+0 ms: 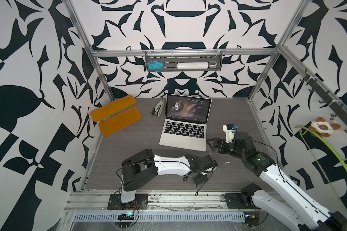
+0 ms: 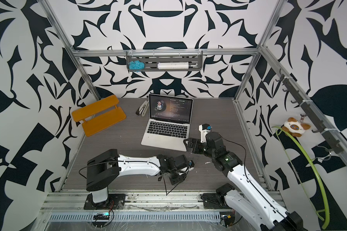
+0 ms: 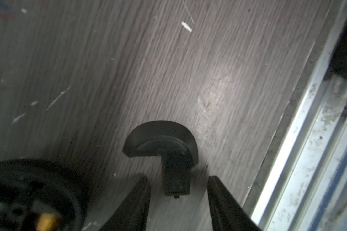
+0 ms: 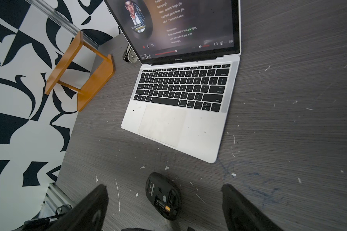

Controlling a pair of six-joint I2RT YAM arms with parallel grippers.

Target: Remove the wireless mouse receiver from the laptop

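The silver laptop [image 4: 173,115] stands open on the table, its screen lit; no receiver shows along its right edge. An overturned black mouse [image 4: 163,196] lies in front of it, its battery compartment uncovered. The small black curved mouse cover [image 3: 163,138] with a narrow stem [image 3: 176,175] rests on the table in the left wrist view. My left gripper is part open above it, its blurred fingers [image 3: 136,204] on either side of the stem and apart from it. By the laptop's front right corner, my right gripper is wide open and empty.
An orange wooden stand [image 1: 117,114] is at the back left, with a stapler [image 1: 158,108] beside the laptop. A metal rail [image 3: 285,161] runs along the table's front edge. The table right of the laptop is bare.
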